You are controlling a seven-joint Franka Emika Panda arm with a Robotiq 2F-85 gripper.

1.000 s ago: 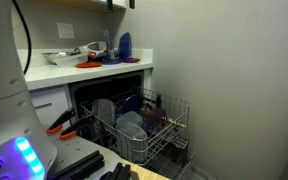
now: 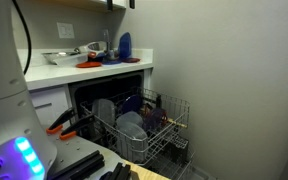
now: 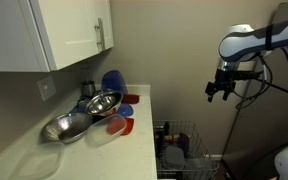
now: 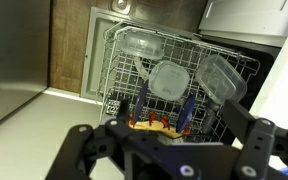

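My gripper [image 3: 218,97] hangs in the air above the dishwasher, its two fingers apart and nothing visible between them. From the wrist view the gripper points down at the pulled-out upper rack [image 4: 112,72]. Clear plastic containers lie in that rack: one round [image 4: 169,79], one at the far side [image 4: 141,43] and a squarish one [image 4: 221,78]. Nearer the fingers are dark blue lids standing on edge and red and yellow items [image 4: 159,126]. In exterior view 1 the rack [image 2: 174,133] holds clear bowls [image 2: 131,126].
On the white counter [image 3: 134,155] are two steel bowls [image 3: 67,127], clear containers [image 3: 106,130] and red items [image 3: 130,98]. A blue board [image 3: 114,82] leans at the back. White cabinets [image 3: 74,30] overhang the counter.
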